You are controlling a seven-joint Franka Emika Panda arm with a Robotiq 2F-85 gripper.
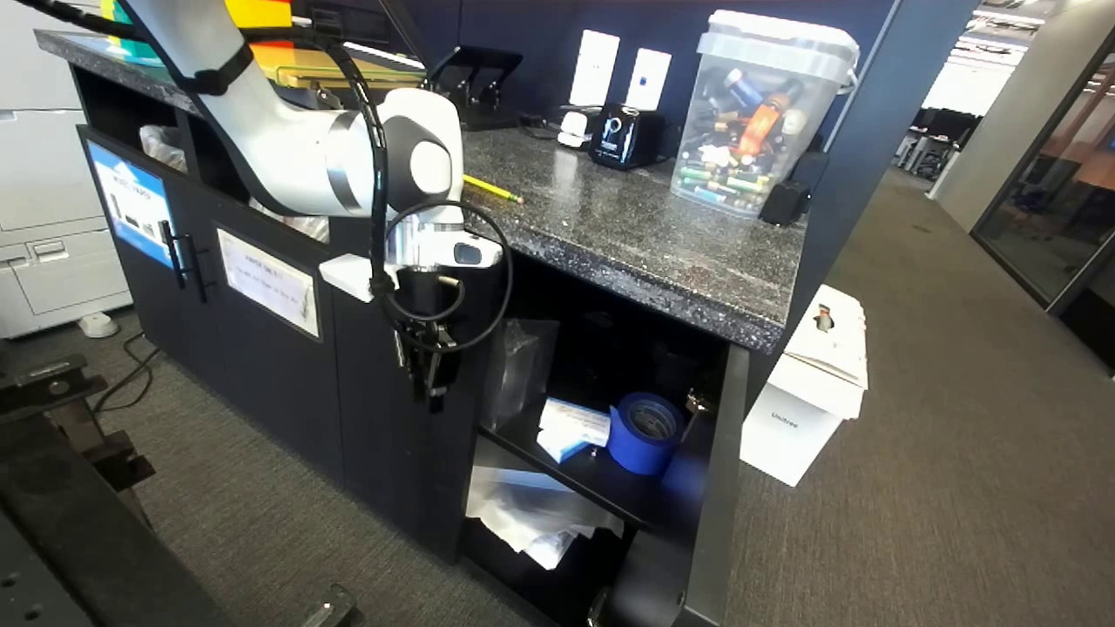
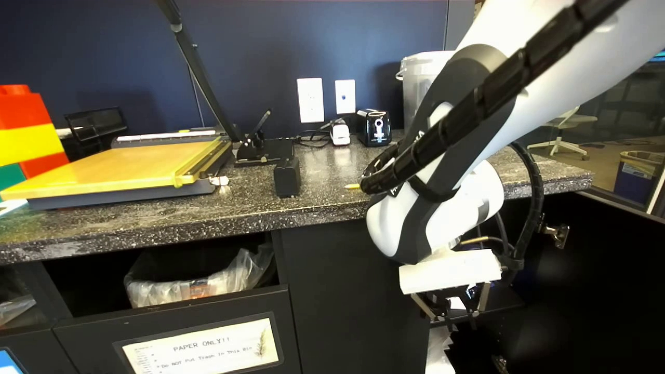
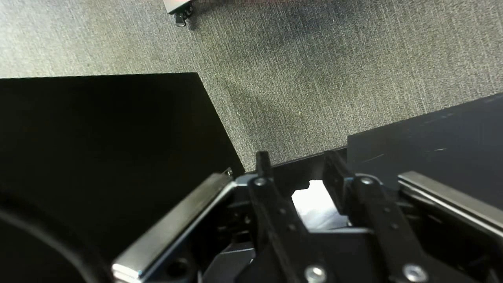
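Observation:
My gripper (image 1: 429,397) points down in front of the black cabinet, below the counter's edge, left of the open compartment. In the wrist view the two fingertips (image 3: 263,162) stand apart, and nothing shows between them but the dark cabinet and a white patch beyond. Inside the compartment, a blue tape roll (image 1: 645,433) and a white-and-blue box (image 1: 572,427) rest on the shelf. Clear plastic bags (image 1: 538,512) lie on the level below. The cabinet door (image 1: 721,470) is swung open; in the wrist view this door (image 3: 108,127) is a large dark panel.
A yellow pencil (image 1: 493,189) lies on the speckled counter (image 1: 627,246), partly behind the arm. A clear bucket of batteries (image 1: 747,125) stands toward the counter's right end. On the floor beyond is a white box (image 1: 800,402). Open carpet lies before the cabinet.

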